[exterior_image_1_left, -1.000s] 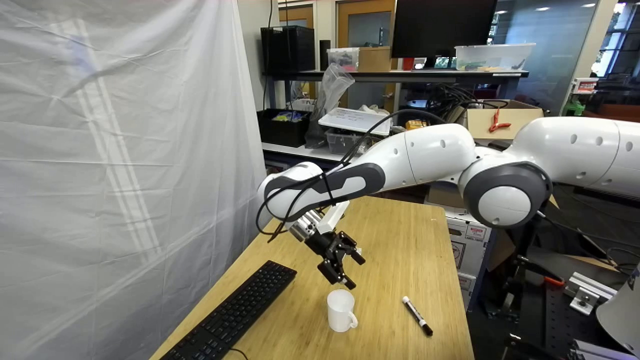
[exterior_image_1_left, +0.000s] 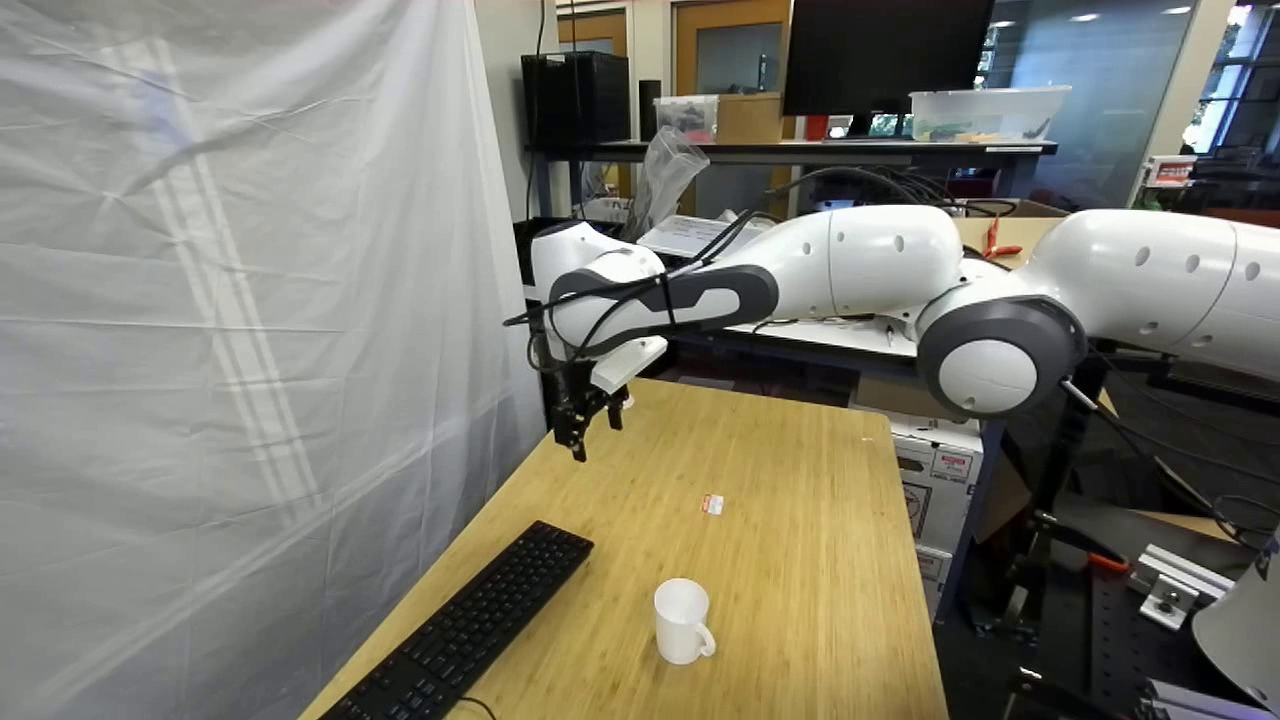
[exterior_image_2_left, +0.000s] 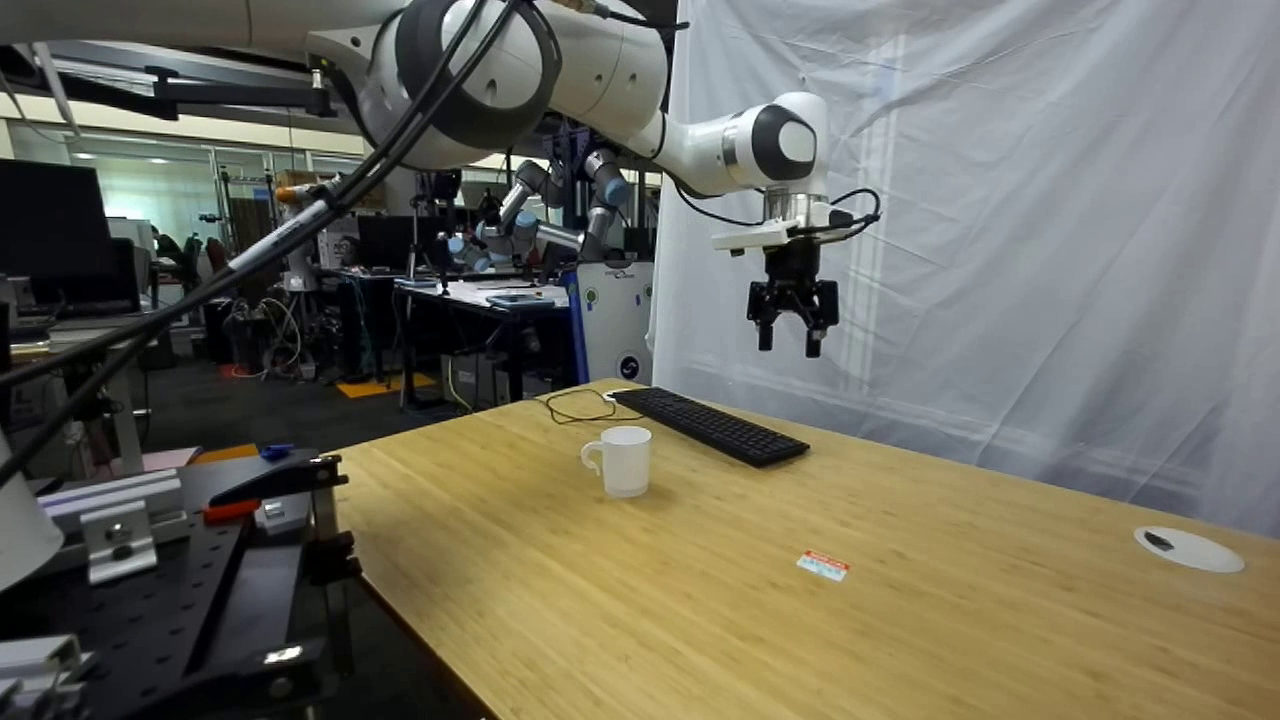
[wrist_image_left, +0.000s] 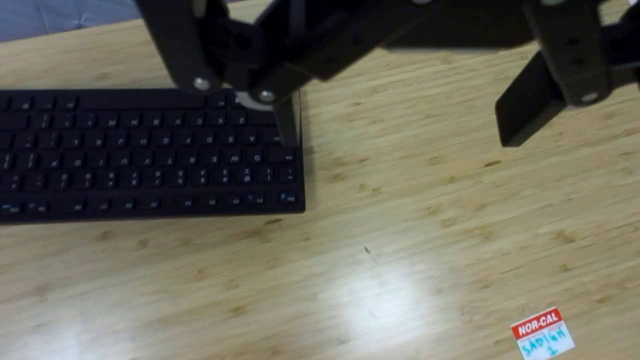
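Observation:
High over the table, my gripper (exterior_image_1_left: 597, 437) (exterior_image_2_left: 789, 346) hangs pointing down, open and empty. The wrist view shows one of its fingers (wrist_image_left: 522, 105) well apart from the other, with bare wood visible below the gap. A white mug (exterior_image_1_left: 680, 624) (exterior_image_2_left: 625, 462) stands upright on the table, clear of the gripper. Its inside cannot be made out. No marker is visible on the tabletop.
A black keyboard (exterior_image_1_left: 474, 624) (exterior_image_2_left: 710, 424) (wrist_image_left: 150, 153) lies along the curtain side. A small red-and-white label (exterior_image_2_left: 823, 565) (wrist_image_left: 543, 335) and a white disc (exterior_image_2_left: 1188, 548) are on the table (exterior_image_2_left: 672, 636). Much of the surface is bare.
The gripper has risen and moved back away from above the mug, turning from a slant to nearly upright. The black-and-white marker right of the mug no longer shows there. The mug has not moved.

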